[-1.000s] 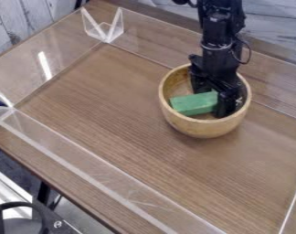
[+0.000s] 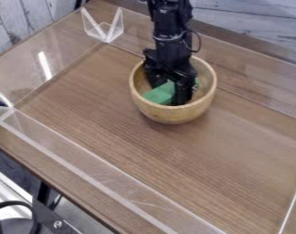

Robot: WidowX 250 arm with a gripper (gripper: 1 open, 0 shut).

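A black robot arm reaches down from the top into a pale wooden bowl (image 2: 173, 111) in the upper middle of the view. A green object (image 2: 162, 92) lies inside the bowl. The gripper (image 2: 175, 84) is down in the bowl at the green object, its dark fingers partly hidden against the dark links and the rim. The view does not show clearly whether they touch it.
The wooden table (image 2: 126, 183) is clear in front and to both sides. A clear V-shaped acrylic stand (image 2: 103, 26) stands at the back left. Black cables lie at the lower left edge.
The arm and bowl have moved left from the right side of the table, with the green object still inside the bowl.
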